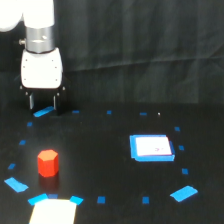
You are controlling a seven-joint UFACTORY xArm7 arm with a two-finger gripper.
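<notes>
At the upper left, my gripper [43, 102] points down over the black surface. Its two thin fingers stand apart, with only a strip of blue tape visible around their tips. A red block with a six-sided outline [48, 163] sits lower in the view, nearer the camera and clear of the gripper. Toward the right lies a blue rectangle with a white middle [153, 146]; whether it is a flat sheet or a shallow container, I cannot tell. A pale, cream-coloured object [53, 212] is cut off by the bottom edge.
Small blue tape squares dot the black table [105, 165]. Larger tape strips lie on it, one at the left [15, 185] and one at the lower right [184, 193]. Dark cloth [140, 50] hangs behind. Between the red block and the blue rectangle the surface is open.
</notes>
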